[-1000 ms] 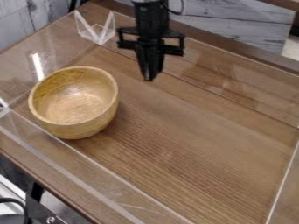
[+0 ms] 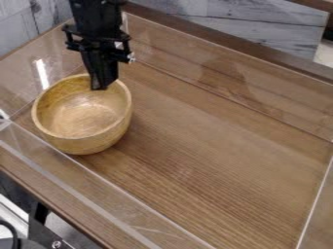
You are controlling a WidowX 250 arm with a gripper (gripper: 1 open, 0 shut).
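My gripper (image 2: 101,80) is at the upper left, pointing down over the back part of a tan oval bowl (image 2: 81,126). It is shut, with nothing seen between its fingers. The bowl stands on the wooden table at the left, and its inside looks empty.
The wooden table (image 2: 215,156) is clear in the middle and right. A marbled wall (image 2: 247,29) runs along the back, and the table's edges show at the lower left and at the right.
My gripper has moved left, from the back middle of the table to over the bowl. The bowl looks unmoved.
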